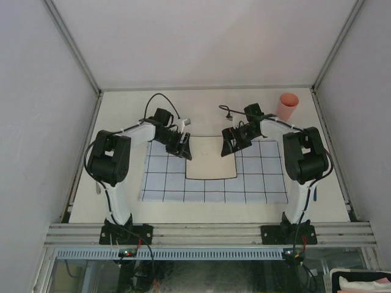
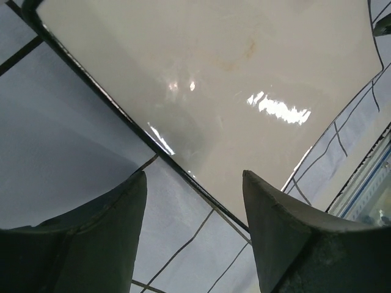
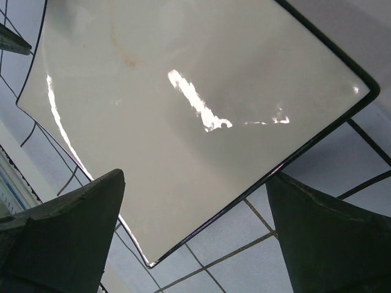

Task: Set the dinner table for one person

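Observation:
A square cream plate with a dark rim (image 1: 211, 165) lies on the blue checked placemat (image 1: 165, 177), near the mat's middle. My left gripper (image 1: 186, 151) is at the plate's left edge, its fingers (image 2: 116, 213) parted; in the left wrist view the rim passes between them, and I cannot tell whether they touch it. At the right edge my right gripper (image 1: 227, 146) stands open, with the plate's edge (image 3: 269, 174) running between its fingers. A pink cup (image 1: 287, 106) stands upright at the back right.
Something blue and thin (image 1: 315, 194) lies at the far right, partly hidden by the right arm. A small greyish item (image 1: 98, 188) shows beside the left arm. Both side strips of the table are narrow, bounded by walls. The mat's front half is clear.

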